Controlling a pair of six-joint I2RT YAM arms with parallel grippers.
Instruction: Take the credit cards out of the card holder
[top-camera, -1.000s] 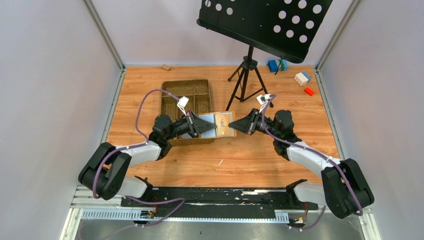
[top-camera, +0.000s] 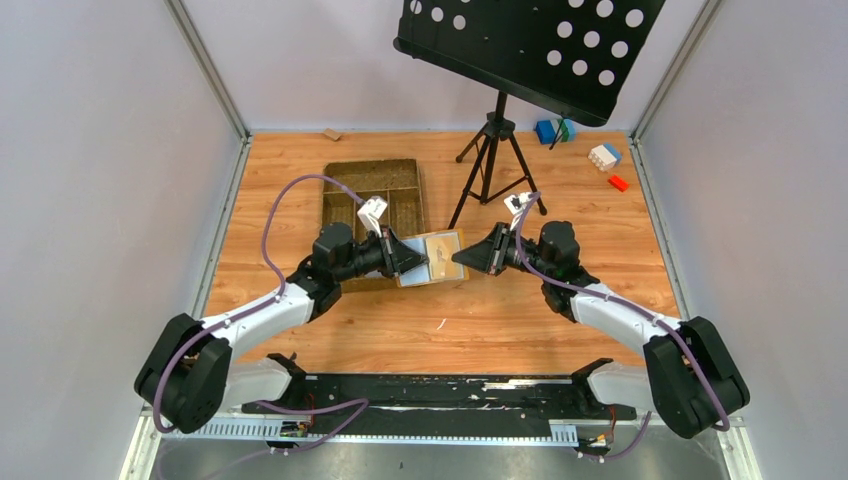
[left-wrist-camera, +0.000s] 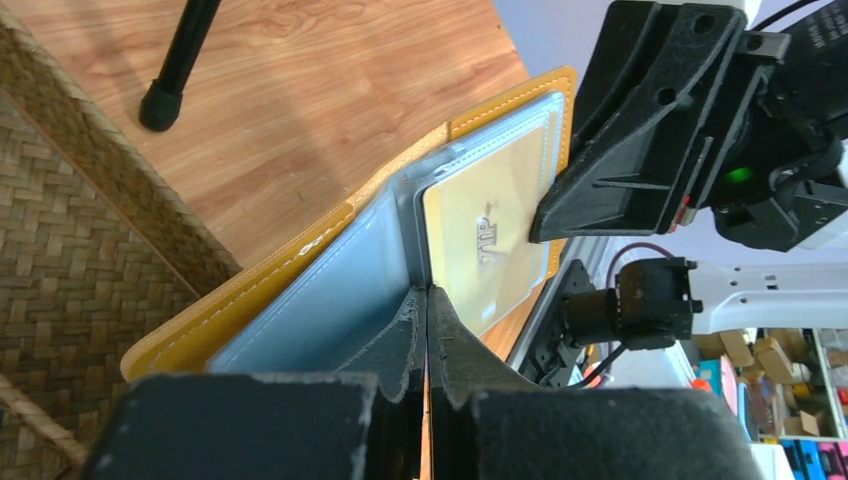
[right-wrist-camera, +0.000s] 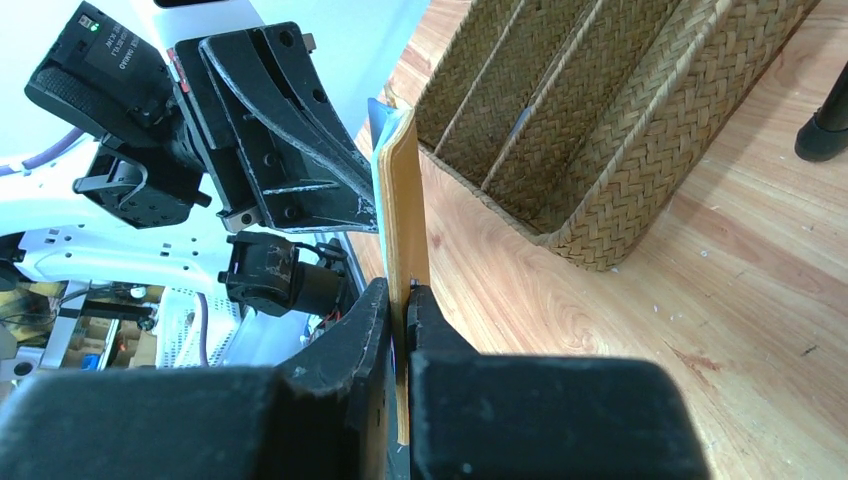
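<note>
An open yellow card holder with blue inner sleeves and a cream card marked VIP is held up between the arms. My right gripper is shut on its right part; in the right wrist view the holder stands edge-on between the fingers. My left gripper is shut, its tips at the seam by the card's lower left edge; nothing clearly shows between them.
A woven basket with compartments lies behind the left arm. A black stand rises at the back, with toy blocks at the back right. The front table is clear.
The holder and my right gripper have shifted slightly left and toward the front. The left arm's elbow has moved outward to the front left.
</note>
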